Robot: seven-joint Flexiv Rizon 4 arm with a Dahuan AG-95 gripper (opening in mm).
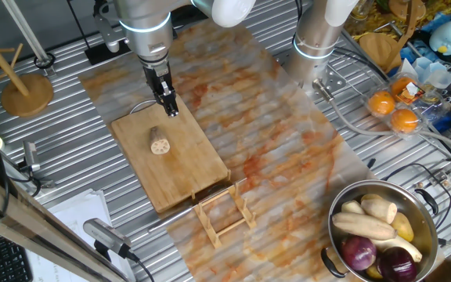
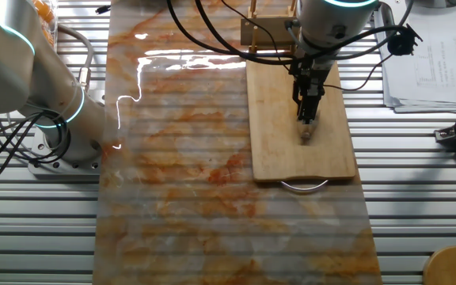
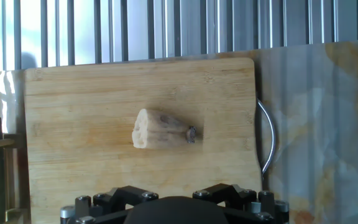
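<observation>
A cut piece of lotus root (image 1: 159,142) lies on its side on the wooden cutting board (image 1: 186,172), its pale holed face turned towards the rack. In the wrist view the lotus root (image 3: 163,130) is near the board's middle, its dark narrow end towards the metal handle. My gripper (image 1: 170,108) hangs above the board, pointing down. Along the bottom of the wrist view, the two black fingers of the gripper stand apart with nothing between them. From the second exterior view, my gripper (image 2: 307,117) partly covers the lotus root (image 2: 306,131).
A wooden rack (image 1: 224,215) with a knife (image 1: 180,215) stands at one end of the board. A steel pot (image 1: 341,243) of vegetables sits at the lower right. My own arm (image 1: 315,47) rises at the back. The marbled mat (image 2: 180,198) beside the board is clear.
</observation>
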